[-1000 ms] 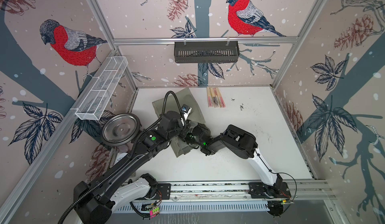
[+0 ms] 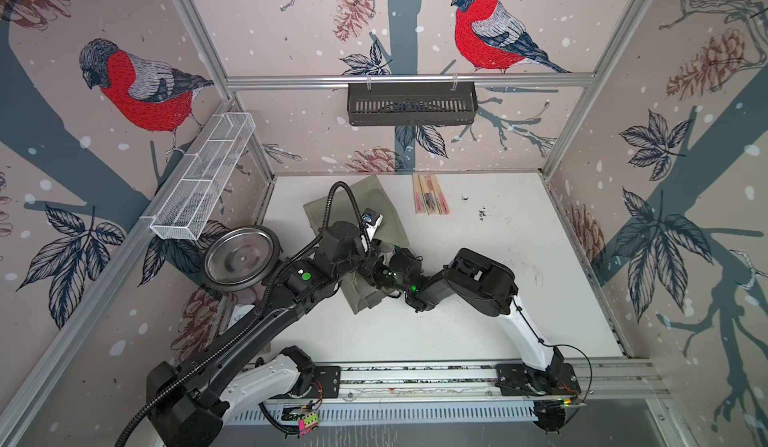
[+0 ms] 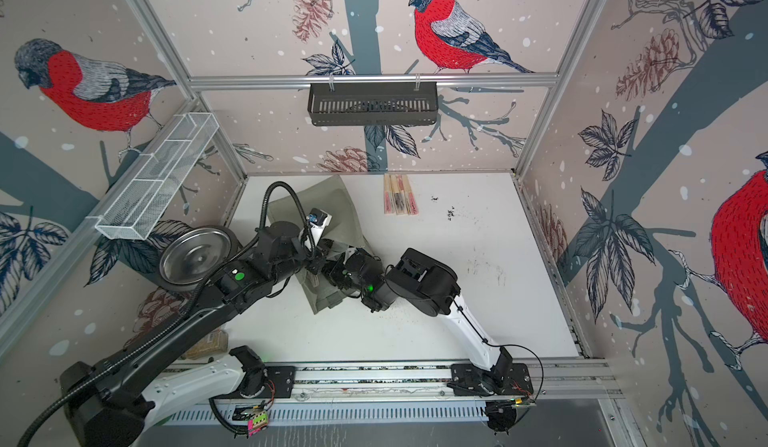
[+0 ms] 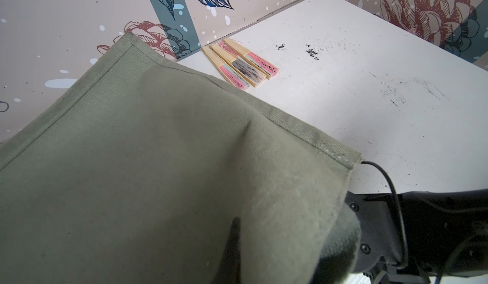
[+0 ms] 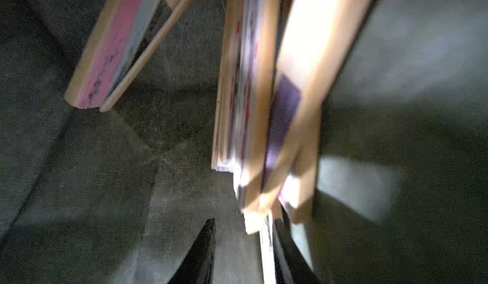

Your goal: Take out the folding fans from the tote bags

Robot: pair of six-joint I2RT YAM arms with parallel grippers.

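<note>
A grey-green tote bag [image 2: 384,207] lies at the table's left, its cloth [image 4: 152,157] filling most of the left wrist view. My left gripper is shut on the bag's cloth, one dark finger [image 4: 231,258] showing against a raised fold. Inside the bag, my right gripper stands open. Several folding fans [image 5: 254,95] bunch ahead of its fingers, their lower ends close to the right fingertip [image 5: 280,233]. A pale, thin piece reaches down beside that finger. Apart from the bunch, a pink-striped fan [image 5: 114,55] lies to the left.
Several folded fans [image 2: 430,195] lie side by side on the table behind the bag's right. The table's right half [image 2: 520,239] is largely clear apart from dark specks. A metal pot lid [image 2: 241,259] and a white wire basket [image 2: 204,175] are at the left.
My right arm has shifted slightly right over the last second. The left arm and the bag stay nearly still.
</note>
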